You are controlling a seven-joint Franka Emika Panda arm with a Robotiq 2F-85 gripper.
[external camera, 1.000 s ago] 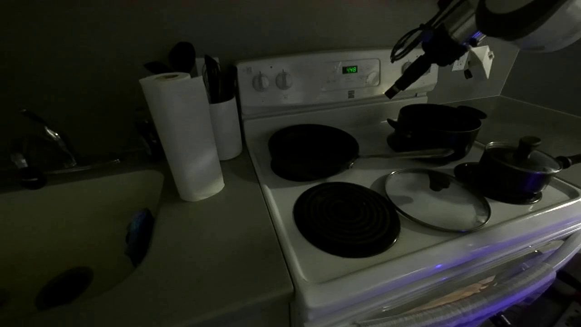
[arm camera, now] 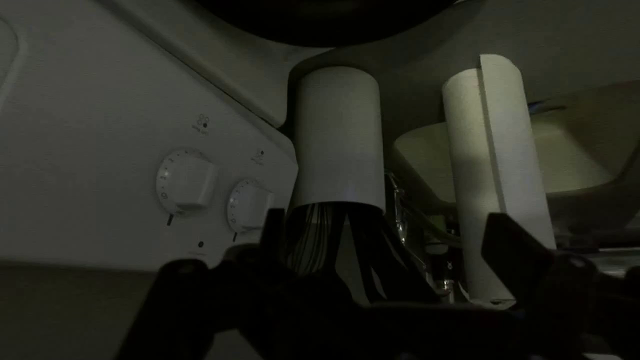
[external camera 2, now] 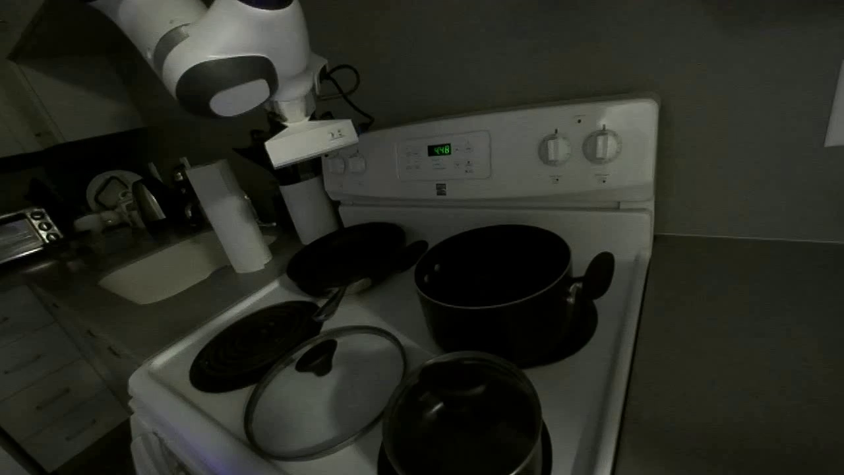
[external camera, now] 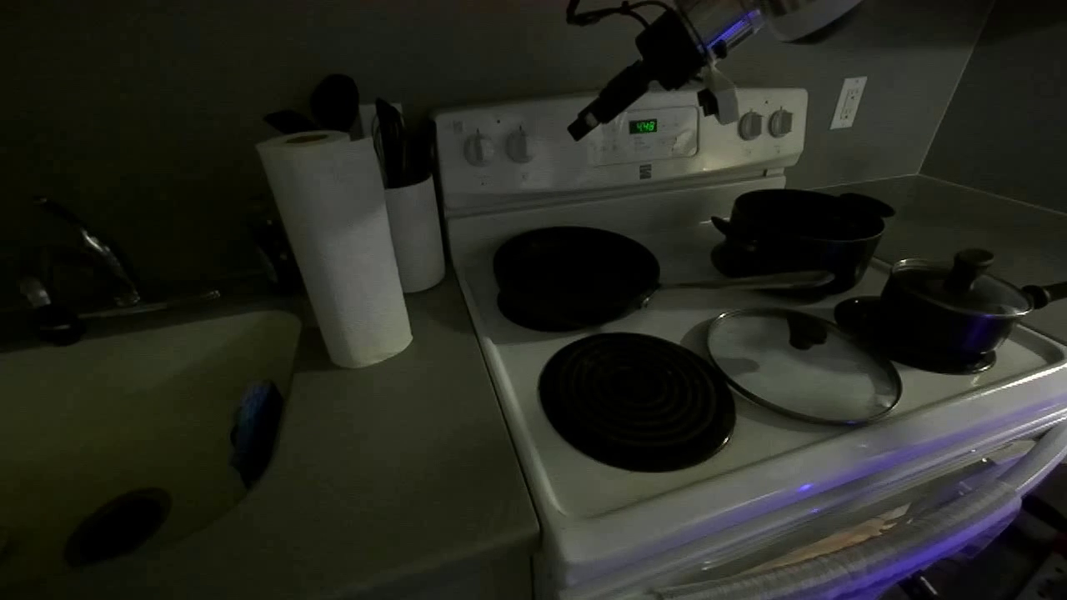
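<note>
My gripper is open, its two dark fingertips wide apart in the wrist view, with nothing held. Beyond the gap stands a white utensil holder (arm camera: 340, 135) filled with dark utensils (arm camera: 366, 258). A white paper towel roll (arm camera: 495, 144) shows to its right. In exterior view 1 the gripper (external camera: 580, 127) hangs in the air in front of the stove's control panel (external camera: 675, 145), right of the holder (external camera: 416, 235) and clear of it. The arm hides part of the utensils in exterior view 2.
On the stove (external camera: 500, 345) sit a black frying pan (external camera: 575, 275), a large black pot (external camera: 800, 240) and a lidded saucepan (external camera: 950, 305). A glass lid (external camera: 790, 375) lies beside the bare front-left burner (external camera: 637, 400).
Over the last second the arm and gripper have moved left and somewhat upward, from above the large pot toward the utensil holder. The cookware and roll stay in place.
</note>
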